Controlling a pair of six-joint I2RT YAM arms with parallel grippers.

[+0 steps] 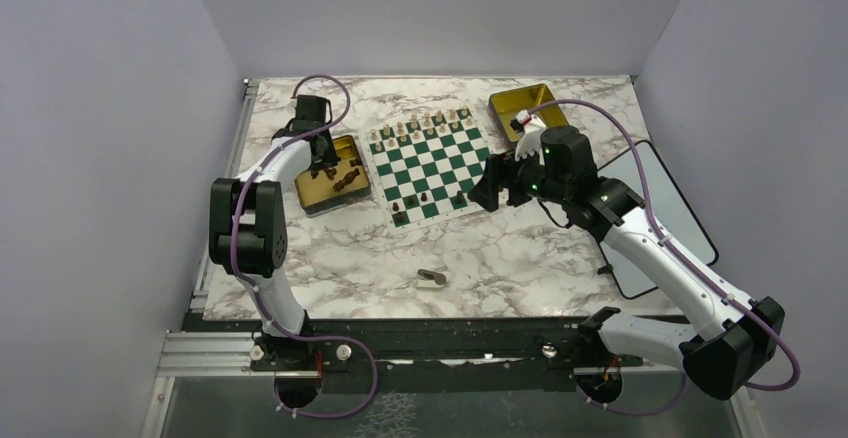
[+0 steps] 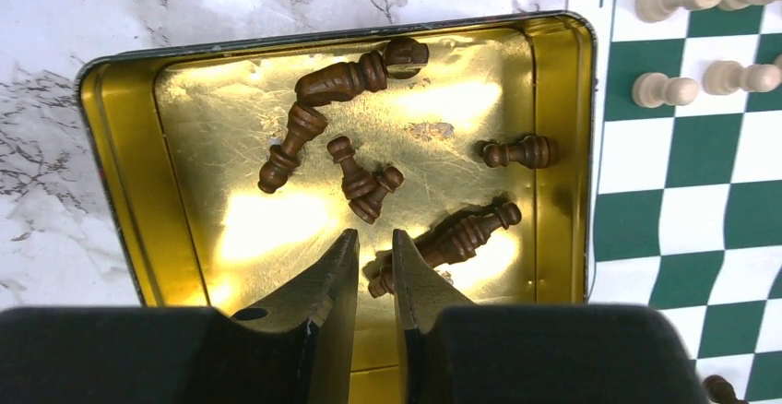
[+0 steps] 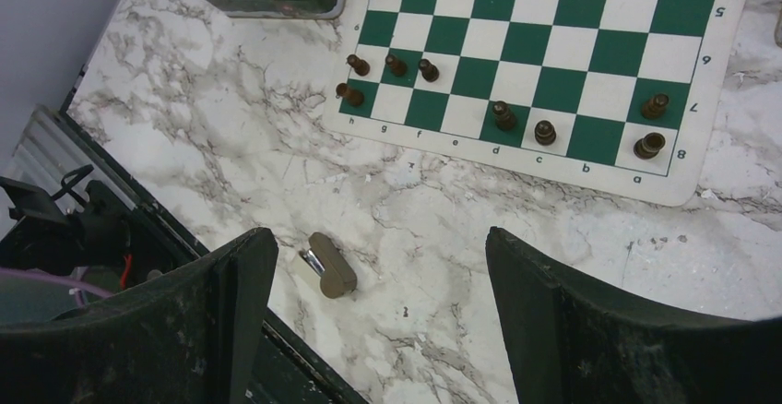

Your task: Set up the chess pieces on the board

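Several brown chess pieces (image 2: 341, 81) lie on their sides in the gold tin (image 2: 564, 173). Over this tin is my left gripper. Its fingers (image 2: 337, 284) are a narrow gap apart, with tin floor showing between them; a long brown piece (image 2: 452, 243) lies partly behind the right finger. I cannot tell whether anything is pinched. On the green-and-white board (image 1: 428, 163), pale pieces (image 2: 666, 90) stand in rows at the far side. Several brown pieces (image 3: 504, 115) stand along the near side. Wide apart and empty, my right gripper hangs past the board's near right corner.
A second gold tin (image 1: 512, 98) stands at the back right, partly behind the right arm. A small clamp-like object (image 3: 330, 264) lies near the front edge, and a dark-framed panel (image 1: 665, 218) at the right. Bare marble fills the front.
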